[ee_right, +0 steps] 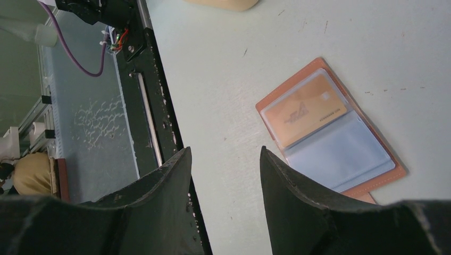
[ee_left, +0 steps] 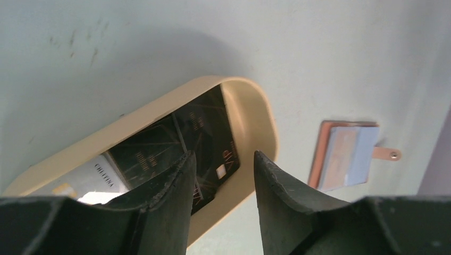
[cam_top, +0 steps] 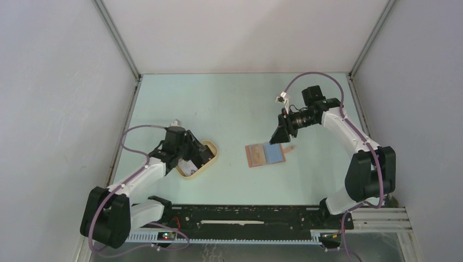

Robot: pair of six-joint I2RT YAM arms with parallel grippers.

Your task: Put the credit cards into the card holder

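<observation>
A beige oval tray [ee_left: 262,122] at the left of the table holds black cards [ee_left: 205,135] and a white card [ee_left: 85,178]. My left gripper hangs over it; whether anything is between its fingertips is unclear, and in the top view it hides part of the tray. Right of the tray lies the tan card holder [ee_right: 292,79], with an orange-tan card [ee_right: 303,111] and a pale blue one [ee_right: 335,151] in its sleeves. My right gripper is above the holder, fingers apart, nothing seen between them.
The table [cam_top: 218,103] is clear at the back and between tray and holder. The black front rail [cam_top: 240,215] runs along the near edge.
</observation>
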